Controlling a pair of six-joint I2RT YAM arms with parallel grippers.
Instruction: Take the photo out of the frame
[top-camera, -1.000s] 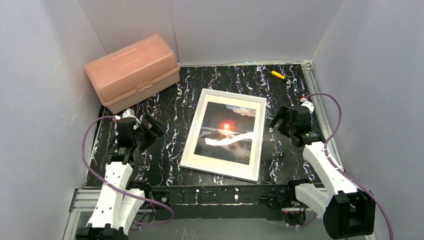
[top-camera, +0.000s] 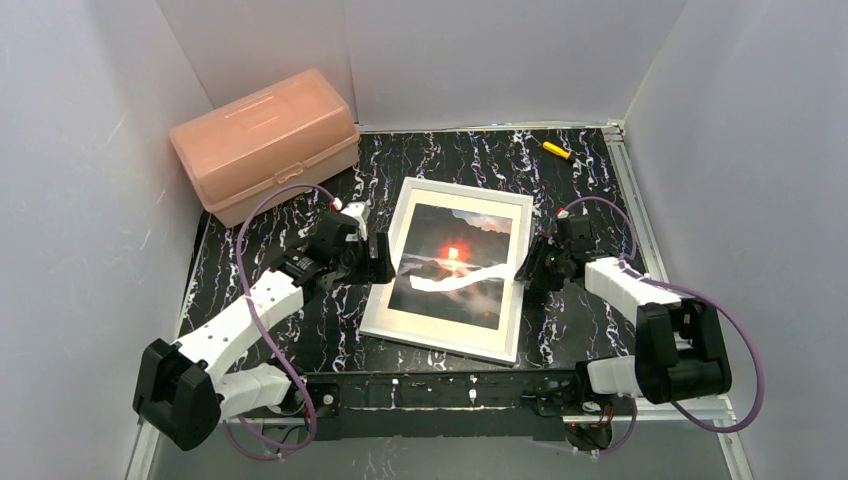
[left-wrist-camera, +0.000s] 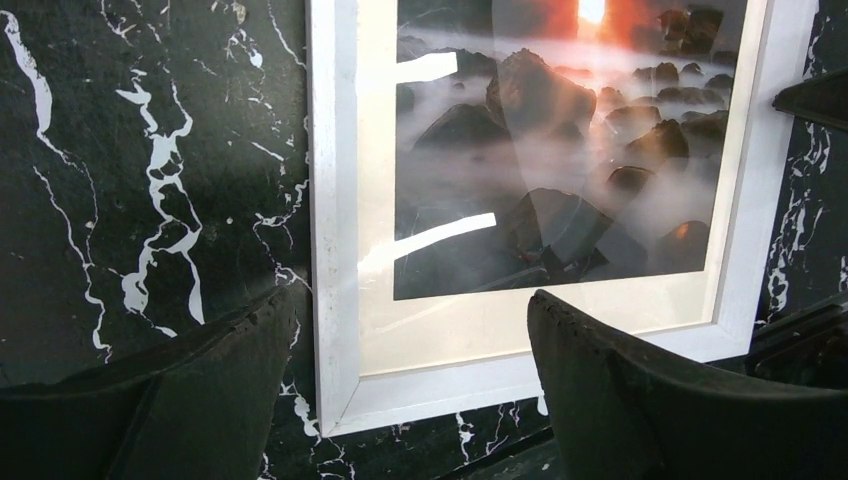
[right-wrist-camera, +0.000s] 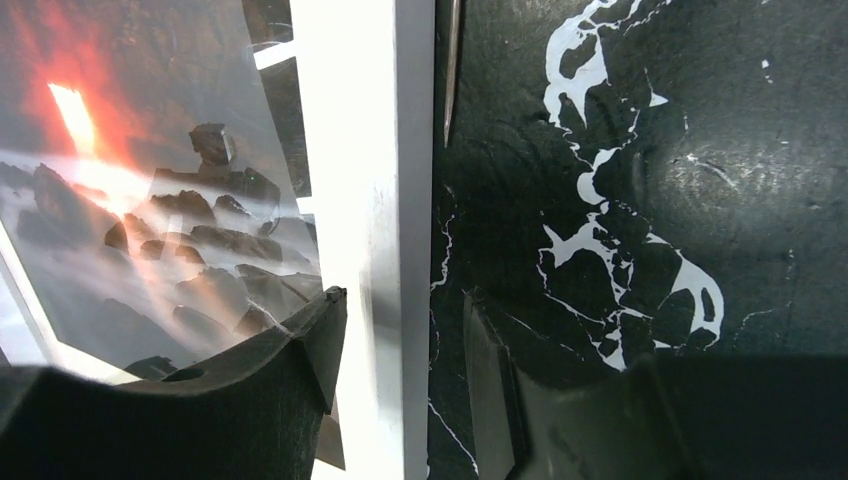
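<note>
A white picture frame (top-camera: 518, 300) lies face up, slightly turned, in the middle of the dark table. Behind its clear front is the photo (top-camera: 450, 250), a red sun over misty rocks with a cream border. My left gripper (top-camera: 388, 258) is open at the frame's left side. In the left wrist view, the frame's left bar (left-wrist-camera: 335, 220) appears between its spread fingers. On the other side, my right gripper (top-camera: 526, 266) is part open. The right wrist view has its fingers (right-wrist-camera: 315, 350) on either side of the right bar's outer edge; contact cannot be told.
A pink lidded box (top-camera: 265, 140) fills the back left corner. Near the back right lies a yellow-handled screwdriver (top-camera: 556, 150). Bare marbled table (top-camera: 430, 155) shows behind the frame. Grey walls close off the sides and back.
Both arms have moved inward, the left one rightward to the frame's left edge and the right one leftward to its right edge. The right gripper's fingers have come closer together. The frame has not moved.
</note>
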